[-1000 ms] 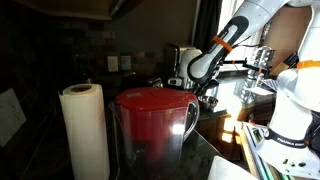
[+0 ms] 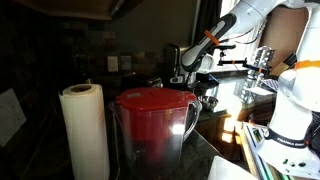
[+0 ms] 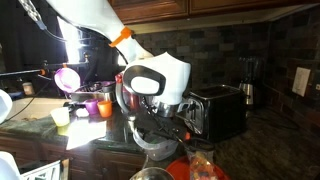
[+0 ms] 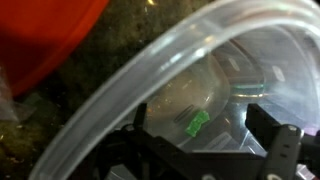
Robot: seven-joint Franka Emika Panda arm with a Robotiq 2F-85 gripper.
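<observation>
In the wrist view, my gripper stands open, its two dark fingers (image 4: 262,126) well apart over a clear, round-rimmed container (image 4: 125,88). Between and beyond the fingers, a small bright green item (image 4: 198,122) shows inside the container, against its see-through bottom. I cannot tell what the green item is. Nothing is held. From exterior view 2, the gripper (image 3: 182,134) hangs low over the counter in front of the toaster, close to clear dishes. The fingers are too small there to judge their contact with the dishes.
A red round dish (image 4: 38,38) lies beside the container. Behind the arm stands a black toaster (image 3: 217,108). Colored cups (image 3: 105,107) stand to the left. In exterior view 1, a red-looking pitcher (image 2: 155,128) and a paper towel roll (image 2: 86,132) fill the foreground.
The arm has shifted its pose slightly near the far dishes, its upper links now leaning out more. The pitcher and paper towel roll have stayed put.
</observation>
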